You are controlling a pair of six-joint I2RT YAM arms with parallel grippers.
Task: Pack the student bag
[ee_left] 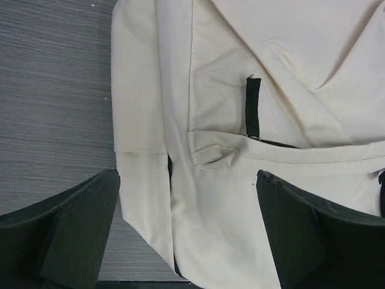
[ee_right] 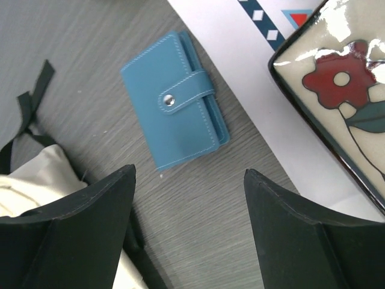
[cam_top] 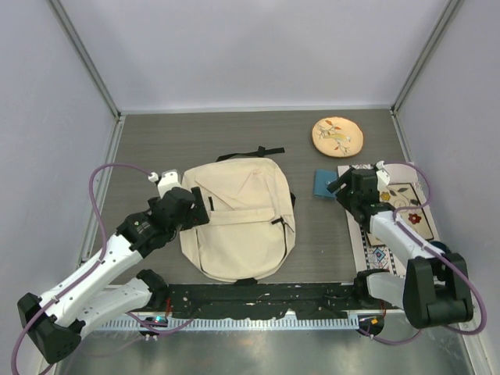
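Note:
A cream cloth bag lies flat in the middle of the table; its front pocket edge and a short black strap show in the left wrist view. Over the bag's left side hangs my left gripper, fingers apart and empty. A small blue notebook with a snap strap rests on the table right of the bag. My right gripper is open near it, with the notebook beyond the fingertips and nothing held. In the top view the right arm's gripper stands close to the notebook's right edge.
A round floral item lies at the back right. On the right, a white patterned cloth bears a flower-decorated piece. A dark teal cup is partly hidden behind the right arm. Bare table surrounds the bag.

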